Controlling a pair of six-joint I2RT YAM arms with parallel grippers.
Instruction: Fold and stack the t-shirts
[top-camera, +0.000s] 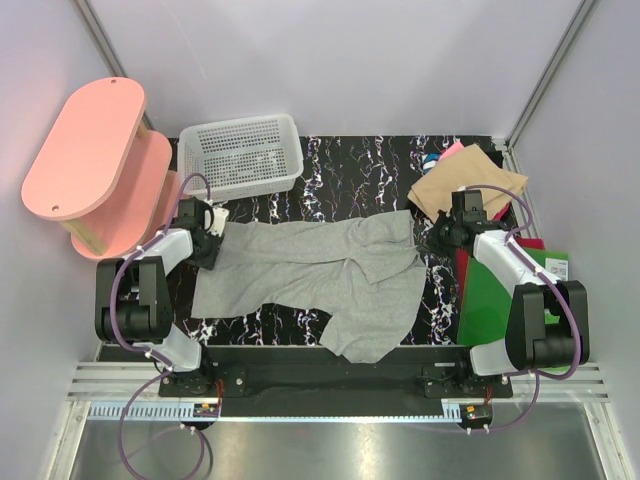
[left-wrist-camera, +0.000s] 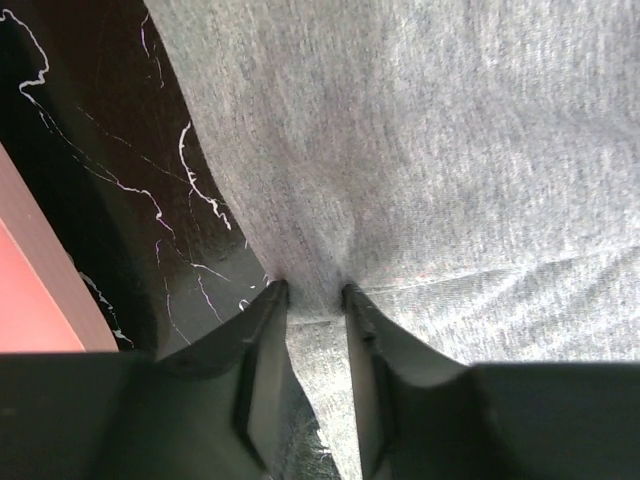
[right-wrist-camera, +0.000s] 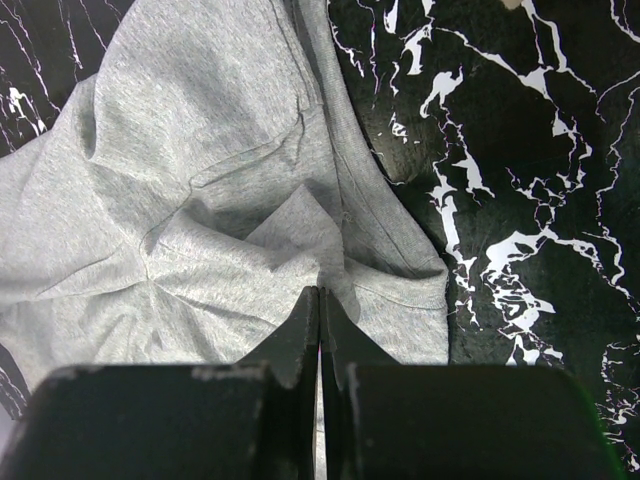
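A grey t-shirt (top-camera: 290, 275) lies spread across the middle of the table, its upper part folded over and one piece hanging past the front edge. At its left edge is my left gripper, lowered onto the cloth. Its fingers (left-wrist-camera: 262, 345) stand partly apart, with a ridge of grey fabric between the tips; a firm grip does not show. My right gripper is shut over the rumpled right side of the shirt. Its tips meet with no cloth clearly visible between them, and whether they touch the fabric is unclear.
An empty-looking white basket (top-camera: 240, 160) stands behind the shirt at the left. Pink shelves (top-camera: 95, 150) rise close to the left arm. Folded tan cloth (top-camera: 465, 180) lies at the back right, and a green item (top-camera: 500, 300) flanks the right arm.
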